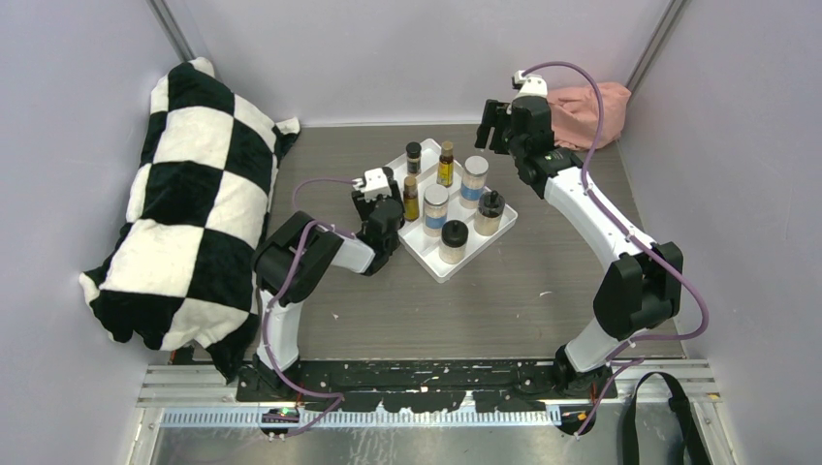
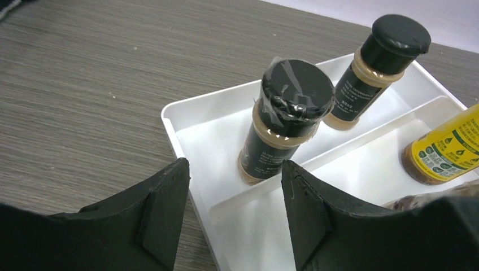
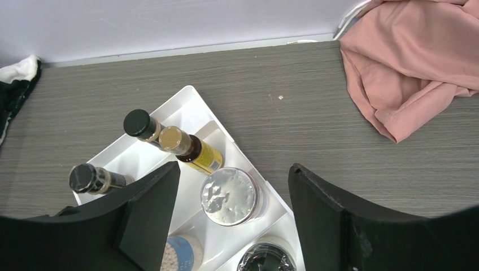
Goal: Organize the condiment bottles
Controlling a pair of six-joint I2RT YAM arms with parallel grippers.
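Note:
A white divided tray (image 1: 433, 264) holds the condiment bottles. At its left corner my left gripper stands open. A black-capped bottle (image 2: 270, 138) stands upright just beyond its fingers in the left wrist view, with a second black-capped bottle (image 2: 367, 76) behind it in the same strip. Brown-capped bottles (image 1: 446, 167) with yellow labels stand in the middle strip; one brown bottle (image 1: 411, 200) is beside the left gripper. Jars with pale lids (image 1: 473, 184) and black lids (image 1: 454, 242) fill the right side. My right gripper hangs open, near the tray's back right edge, holding nothing.
A pink cloth (image 1: 584, 116) lies at the back right. A checkered black-and-white cushion (image 1: 208, 194) fills the left side. Bare table (image 1: 426, 320) stretches in front of the tray and to its right.

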